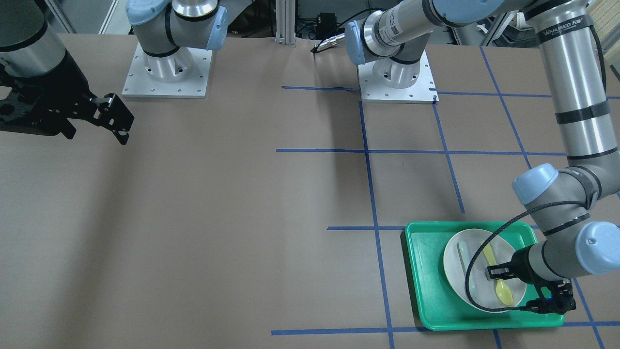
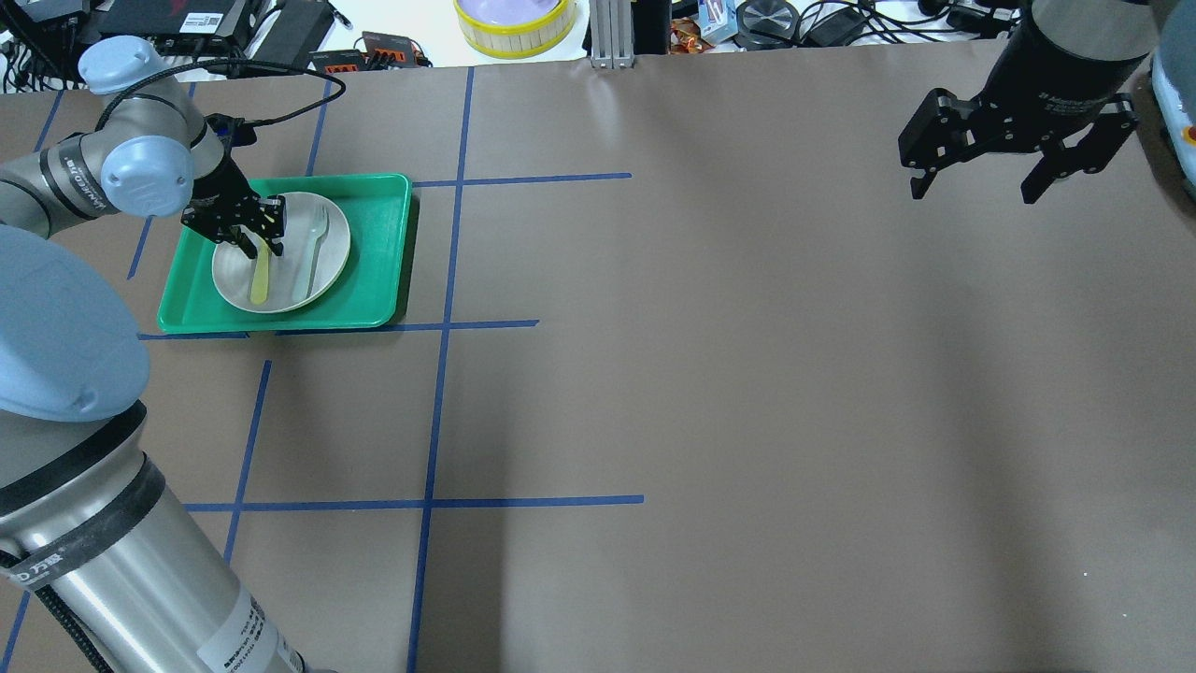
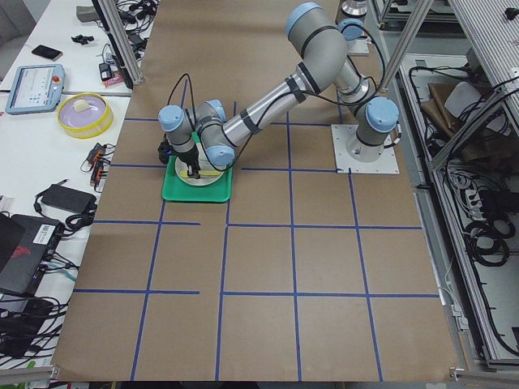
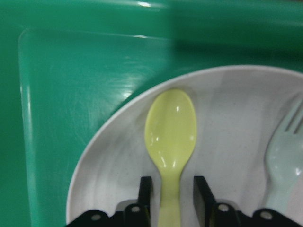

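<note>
A yellow spoon (image 4: 170, 130) lies on a white plate (image 1: 471, 273) inside a green tray (image 1: 424, 273), beside a pale mint fork (image 4: 284, 165). In the left wrist view my gripper is low over the plate, its fingertips on either side of the spoon's handle with a visible gap to each side, so the gripper is open. In the top view the gripper (image 2: 263, 245) hangs over the plate's far-left part, partly hiding the spoon.
Another gripper (image 2: 1015, 157) hangs at the table's far side, clear of the tray. The middle of the table (image 2: 785, 370) is bare apart from blue tape lines. A yellow-rimmed container (image 2: 516, 39) and cables sit beyond the table edge.
</note>
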